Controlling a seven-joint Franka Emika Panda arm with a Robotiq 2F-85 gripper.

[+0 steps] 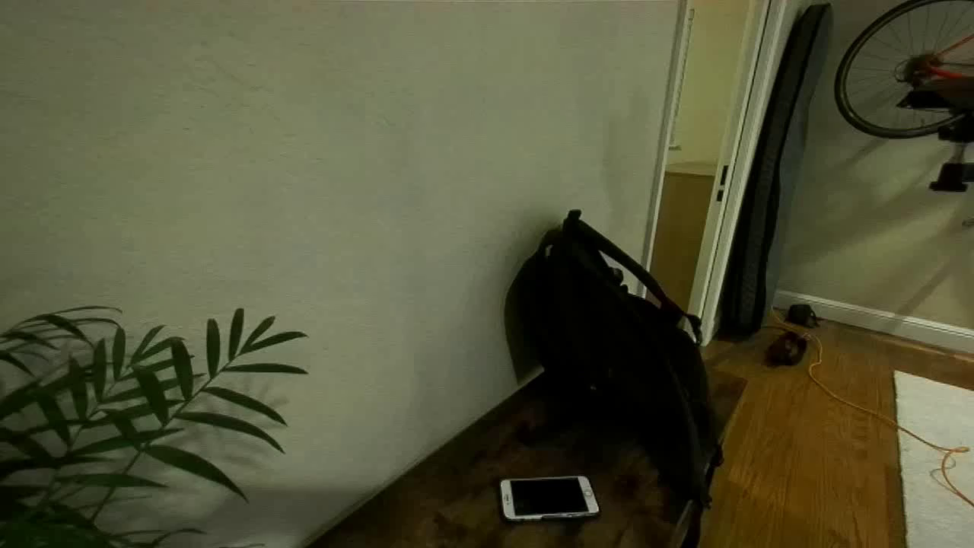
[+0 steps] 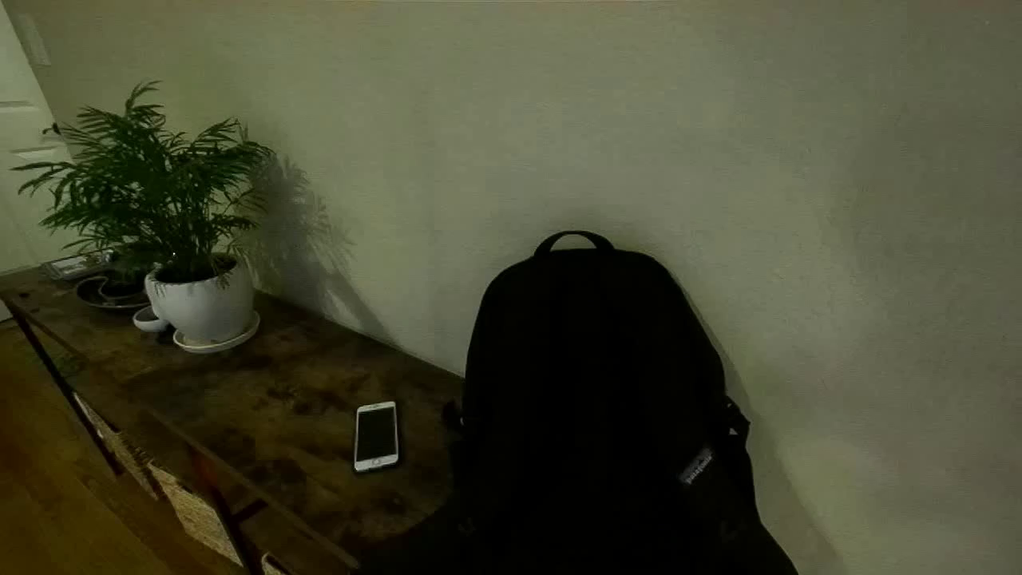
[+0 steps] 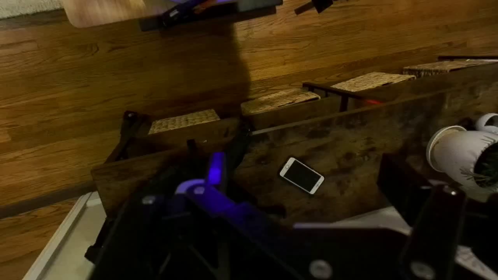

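A white-framed phone (image 1: 549,498) with a dark screen lies flat on the brown wooden table (image 2: 278,383), close beside a black backpack (image 2: 594,383) that leans on the wall. Seen from above in the wrist view, the same phone (image 3: 301,175) appears between the wide-apart fingers of my open gripper. The gripper hangs over the table, apart from the phone, with nothing held. One finger (image 3: 216,168) glows blue; the other is dark. Neither exterior view shows the gripper.
A potted plant (image 2: 206,302) in a white pot stands farther along the table, small dishes beside it. Woven baskets (image 3: 373,81) sit below the tabletop. The wall (image 1: 319,183) closes off the back. Bare tabletop lies between phone and plant.
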